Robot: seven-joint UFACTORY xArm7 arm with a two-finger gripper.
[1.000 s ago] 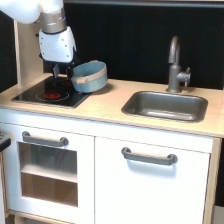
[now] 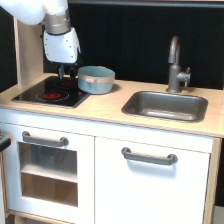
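Observation:
A blue-grey pot (image 2: pixel 97 82) rests level, mostly on the wooden counter at the right edge of the black stovetop (image 2: pixel 38 93). My white arm reaches down from the upper left. Its dark gripper (image 2: pixel 67 73) is at the pot's left side, over the stovetop. The fingers are small and dark against a dark background, so whether they touch the pot or hold its near side does not show.
A steel sink (image 2: pixel 165 105) with a grey faucet (image 2: pixel 177 66) is set into the counter (image 2: pixel 115 101) on the right. Two burners show red. Below are an oven door (image 2: pixel 48 160) and a white cabinet door (image 2: pixel 150 190). Bare counter lies between pot and sink.
The pot was tilted and a little further left one second ago. Now it is level and slightly lower and further right. My arm has shifted slightly to the right with it.

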